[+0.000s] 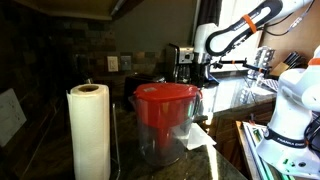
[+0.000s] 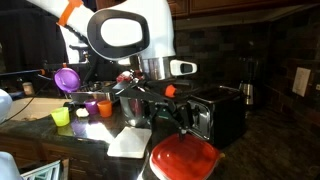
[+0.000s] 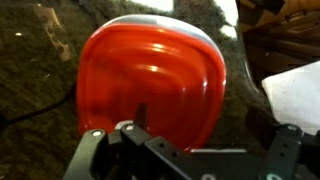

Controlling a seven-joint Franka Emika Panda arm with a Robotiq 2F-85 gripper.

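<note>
A container with a red lid (image 1: 165, 92) and a clear body (image 1: 165, 135) stands upright on the dark counter. From above, in the wrist view, the red lid (image 3: 150, 80) fills much of the left and centre. My gripper is open, its dark fingers at the lower edge of that view with no object held between them. In exterior view 2 the gripper hangs above and behind the red lid (image 2: 185, 157). Fine contact between fingertips and lid cannot be made out.
A paper towel roll (image 1: 90, 130) stands beside the container. White paper or cloth (image 2: 130, 142) lies on the counter. A dark toaster (image 2: 218, 113) sits near the wall, and coloured cups, including a green one (image 2: 62, 117), stand farther off.
</note>
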